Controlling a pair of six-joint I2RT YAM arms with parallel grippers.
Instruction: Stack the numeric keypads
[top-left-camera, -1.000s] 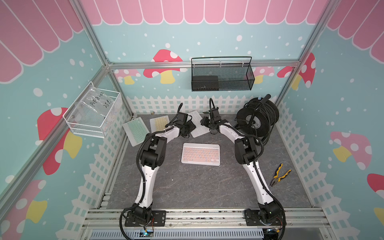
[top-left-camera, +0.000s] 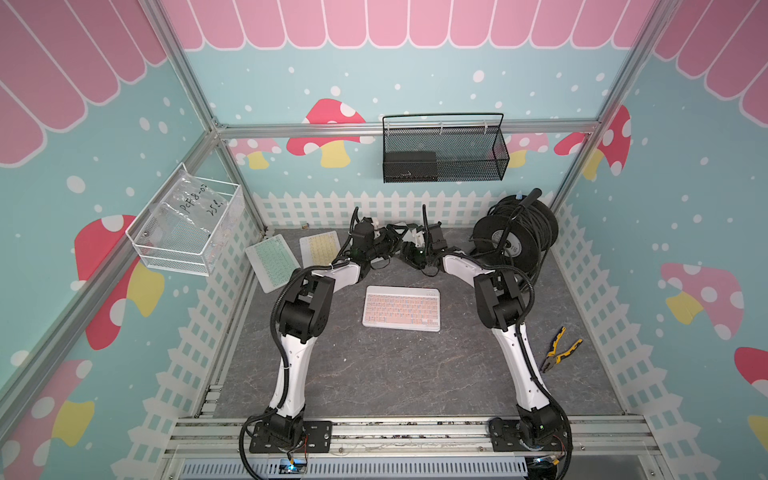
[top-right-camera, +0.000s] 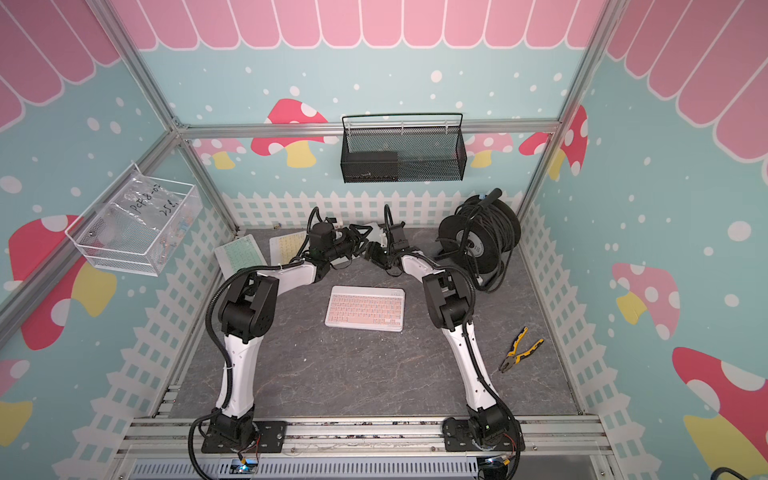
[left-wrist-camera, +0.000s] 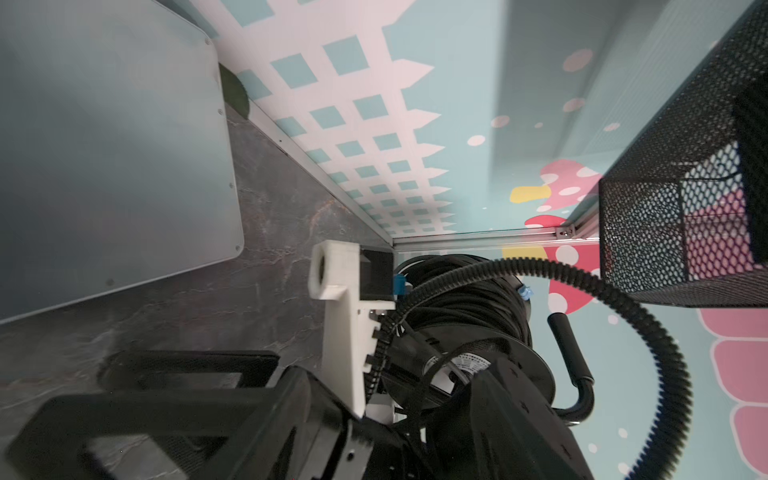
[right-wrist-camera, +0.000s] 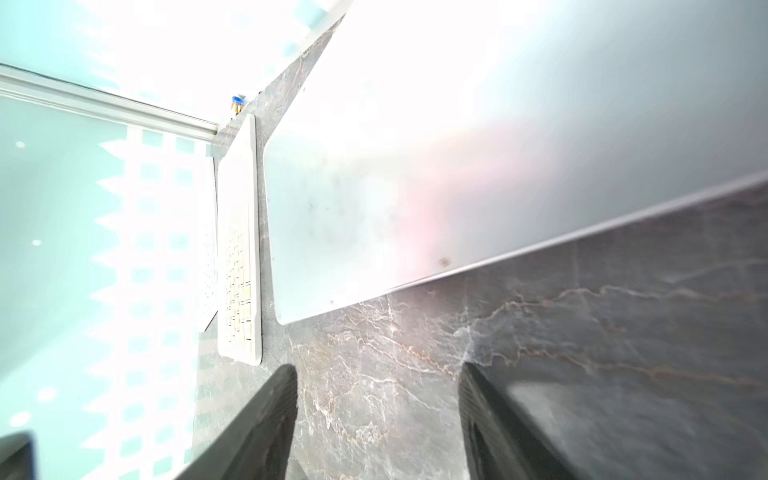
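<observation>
Near the back wall, both grippers, left (top-left-camera: 393, 233) and right (top-left-camera: 412, 252), are close together around a white keypad (top-right-camera: 373, 230), largely hidden by them in the top views. A silvery plate-like surface (left-wrist-camera: 112, 152) fills much of the left wrist view and also the right wrist view; what the fingers hold is unclear. A pink-keyed keypad (top-left-camera: 401, 308) lies in the middle of the table, a green one (top-left-camera: 272, 262) at back left, and a yellow one (top-left-camera: 318, 246) beside it, partly behind the left arm.
A black cable reel (top-left-camera: 508, 240) stands at back right, pliers (top-left-camera: 560, 349) at front right. A black mesh basket (top-left-camera: 445, 152) hangs on the back wall, a white one (top-left-camera: 184, 240) on the left wall. The front middle of the table is clear.
My left gripper has moved up and right and turned; my right gripper has shifted and turned. The white keypad is now largely hidden between them.
</observation>
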